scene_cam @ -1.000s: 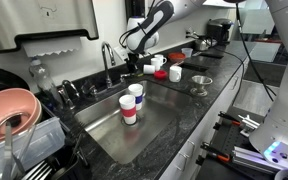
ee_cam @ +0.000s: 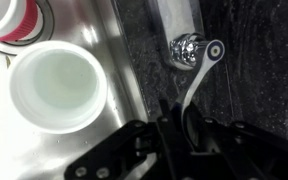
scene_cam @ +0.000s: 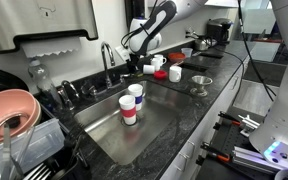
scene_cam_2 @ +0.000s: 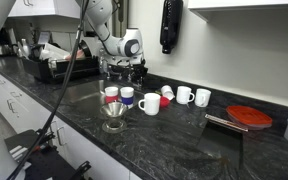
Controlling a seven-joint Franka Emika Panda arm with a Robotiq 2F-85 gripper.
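In the wrist view my gripper is shut on the lower end of a slim pale faucet lever [ee_cam: 198, 80]. The lever's round top lies beside a shiny metal fitting [ee_cam: 186, 48]. My dark fingers largely hide the held end. From the side, the gripper [scene_cam: 133, 69] hangs at the back of the counter near the tall faucet spout [scene_cam: 108, 54]. Its grip is too small to judge there.
A white cup [ee_cam: 59, 85] stands close on the left, by a red-banded cup [scene_cam: 129, 116] around the sink [scene_cam: 110, 133]. White mugs [scene_cam_2: 151, 104], a metal bowl [scene_cam_2: 114, 117] and a dish rack [scene_cam: 44, 142] occupy the counter. Its front right is mostly clear.
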